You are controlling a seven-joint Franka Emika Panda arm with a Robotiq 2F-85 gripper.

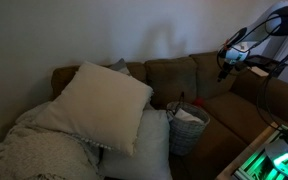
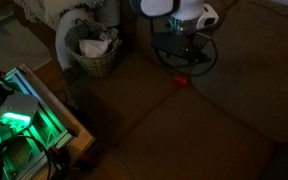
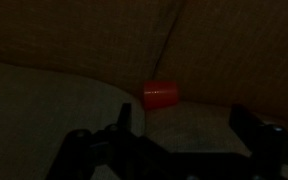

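Note:
A small red object (image 3: 161,94) lies at the crease between the sofa cushions in the wrist view. Exterior view 2 shows this red object (image 2: 181,80) on the brown sofa just below my gripper (image 2: 188,54). Dark fingers frame the lower part of the wrist view, and my gripper is open with nothing between them. The red object is beyond the fingertips, nearer the left one. In exterior view 1 my gripper (image 1: 225,71) hangs over the sofa's right part, small and dark.
A wicker basket (image 1: 186,130) with white cloth inside stands on the sofa. Large pale pillows (image 1: 102,105) and a knitted blanket (image 1: 39,150) fill the left side. The sofa seat (image 2: 134,120) around the red object is bare. The light is dim.

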